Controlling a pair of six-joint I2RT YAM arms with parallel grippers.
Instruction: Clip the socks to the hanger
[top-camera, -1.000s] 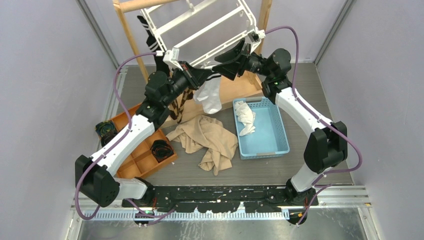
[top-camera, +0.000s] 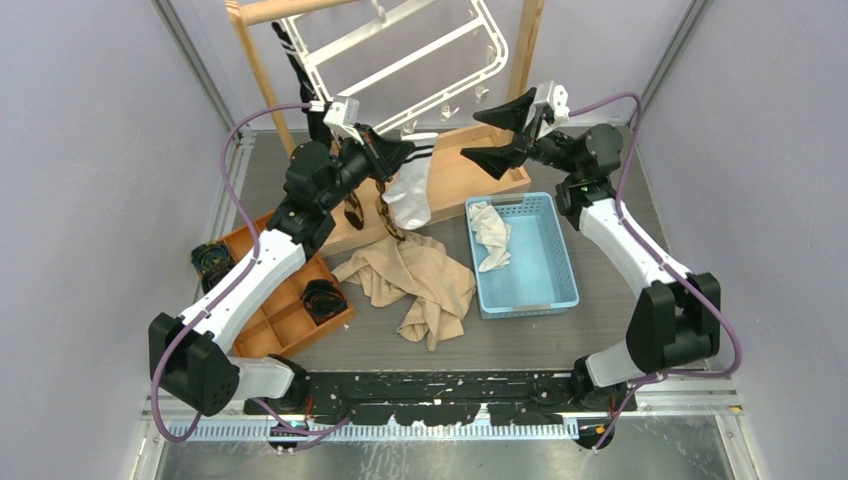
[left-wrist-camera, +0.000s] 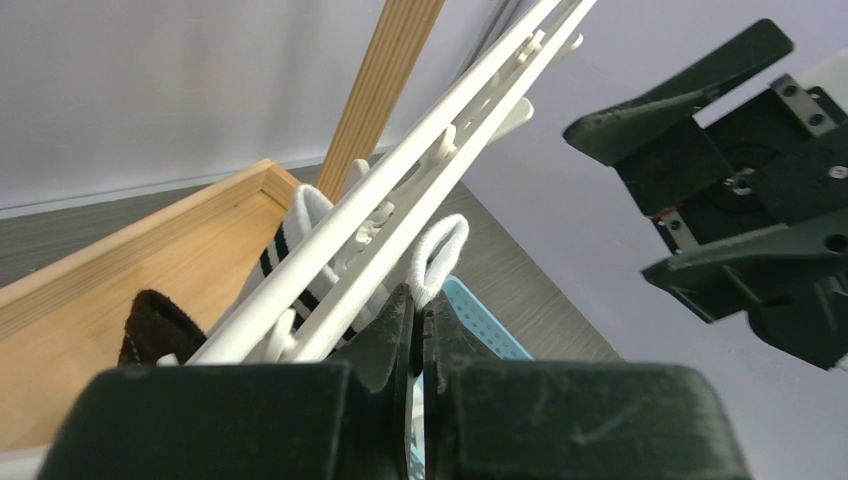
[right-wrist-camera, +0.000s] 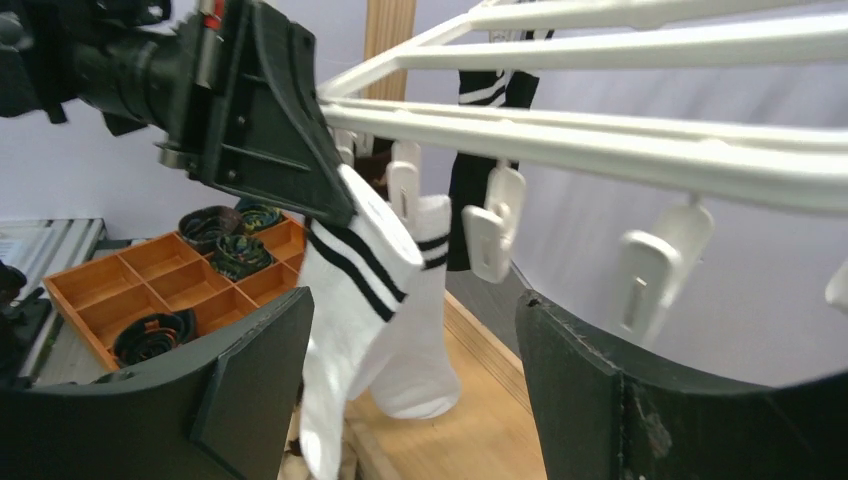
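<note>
White socks with black stripes hang below the white hanger (top-camera: 428, 52). My left gripper is shut on the cuff of one white sock (right-wrist-camera: 345, 300), whose edge pokes out between the fingertips. Behind it, a second white striped sock (right-wrist-camera: 425, 345) hangs beneath a white clip (right-wrist-camera: 404, 185); the clip's hold on its cuff is hard to make out. To the right of both socks, my right gripper (top-camera: 475, 136) has its fingers spread wide, with nothing held. Empty clips (right-wrist-camera: 497, 222) dangle from the hanger bar near it.
Dark socks (top-camera: 300, 75) hang at the hanger's left, and patterned brown ones (top-camera: 385, 215) lower down. A blue basket (top-camera: 545, 260) holds a whitish cloth (top-camera: 491, 237). Beige cloth (top-camera: 410, 285) lies on the floor beside an orange divided box (top-camera: 275, 318). Wooden posts (top-camera: 527, 45) flank the hanger.
My right gripper has opened and drawn back to the right, away from the white socks and my left gripper. The hanging socks have swung; the left arm has barely moved.
</note>
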